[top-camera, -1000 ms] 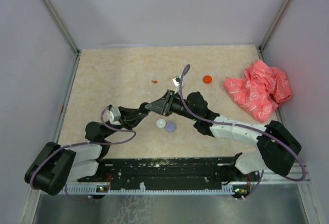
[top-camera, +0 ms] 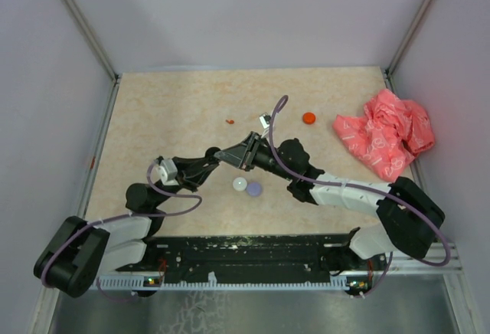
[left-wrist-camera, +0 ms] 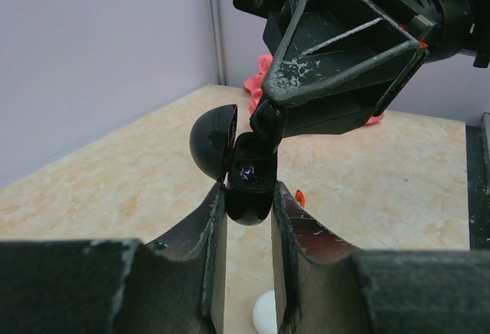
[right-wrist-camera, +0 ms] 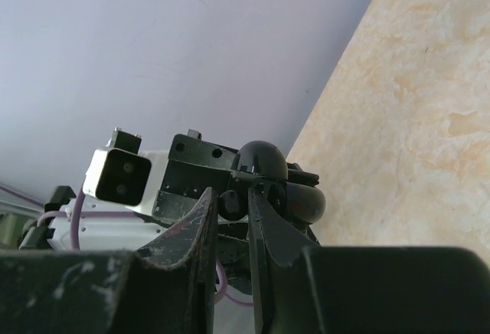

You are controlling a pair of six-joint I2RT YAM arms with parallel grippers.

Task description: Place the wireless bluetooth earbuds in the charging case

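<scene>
The open black charging case (left-wrist-camera: 253,173) is gripped by my left gripper (top-camera: 210,159), its rounded lid standing up on the left in the left wrist view. Just above the case's cavity my right gripper (top-camera: 226,155) is shut on a small black earbud (left-wrist-camera: 268,119), which touches or nearly touches the case. Both grippers meet near the middle of the top view. Whether the earbud is inside its slot I cannot tell.
Small white (top-camera: 240,184), lilac (top-camera: 253,188), red (top-camera: 308,118) and orange (top-camera: 230,120) pieces lie on the pale table (top-camera: 161,104). Crumpled pink cloth (top-camera: 383,131) is at the right. The back middle is clear.
Both arms shifted very slightly over the last second, the left gripper a touch leftward; both still hold their items together.
</scene>
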